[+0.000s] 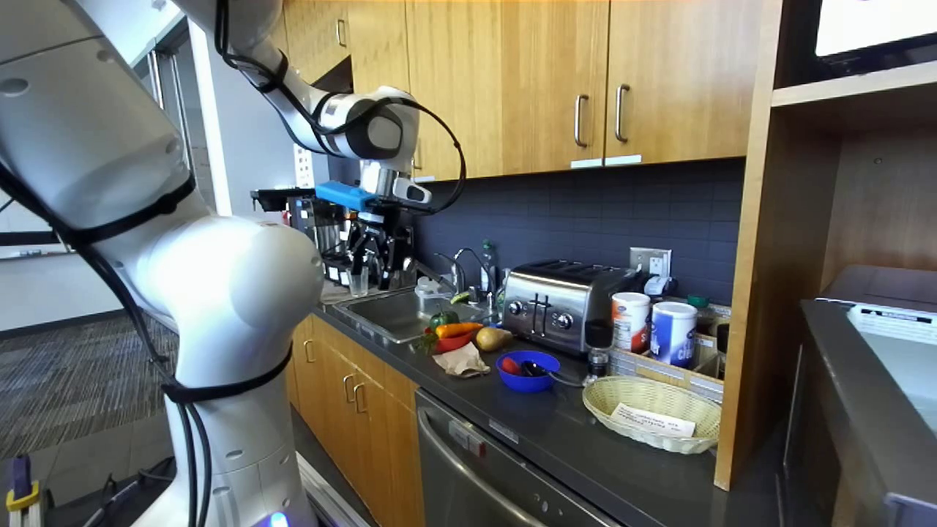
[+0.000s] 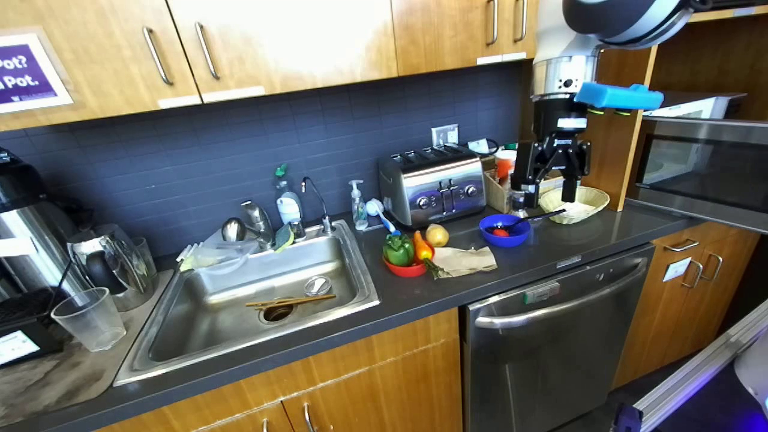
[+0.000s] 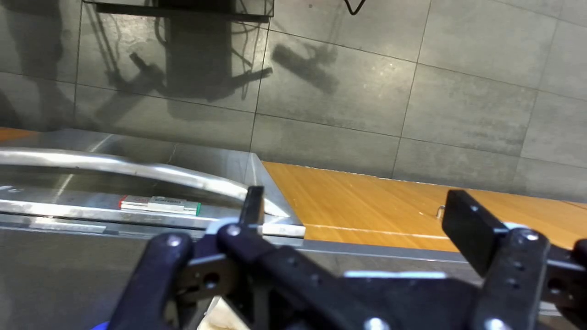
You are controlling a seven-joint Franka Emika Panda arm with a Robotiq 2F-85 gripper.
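Note:
My gripper is open in the wrist view, its two black fingers wide apart with nothing between them. In exterior view 2 the gripper (image 2: 550, 193) hangs pointing down over the counter, above the blue bowl (image 2: 512, 241) and near the wicker basket (image 2: 603, 201). The blue bowl holds a red item and a dark-handled utensil. A red bowl (image 2: 407, 271) with a green pepper (image 2: 398, 249) and an orange carrot (image 2: 422, 248) sits by the sink. At the right, the microwave door (image 2: 709, 169) stands open.
A steel toaster (image 1: 562, 303) stands against the back wall, with canisters (image 1: 673, 334) to its right. The sink (image 2: 216, 317) holds wooden sticks. A brown paper piece (image 2: 461, 262) lies beside the red bowl. Counter in front of the basket is clear.

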